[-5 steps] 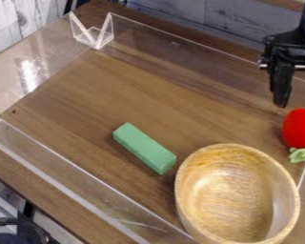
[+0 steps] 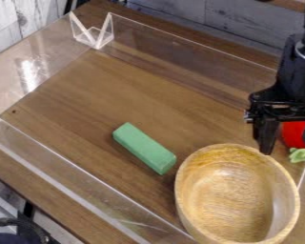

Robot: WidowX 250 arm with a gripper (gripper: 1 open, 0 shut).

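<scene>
My dark gripper (image 2: 270,122) is low at the right of the view, over and partly hiding a red object (image 2: 293,134) with a green top (image 2: 301,155); whether its fingers touch it I cannot tell, nor how far they are parted. A pale wooden bowl (image 2: 236,233) lies just below, at the bottom right. A green block (image 2: 144,148) lies on the wooden surface (image 2: 117,86), left of the bowl.
Clear walls (image 2: 91,176) border the wooden surface, with a clear corner piece (image 2: 94,30) at the back left. The middle and left of the surface are free. Dark hardware shows at the bottom-left edge.
My gripper has come down and forward from the back right and now covers much of the red object. The bowl and green block have not moved.
</scene>
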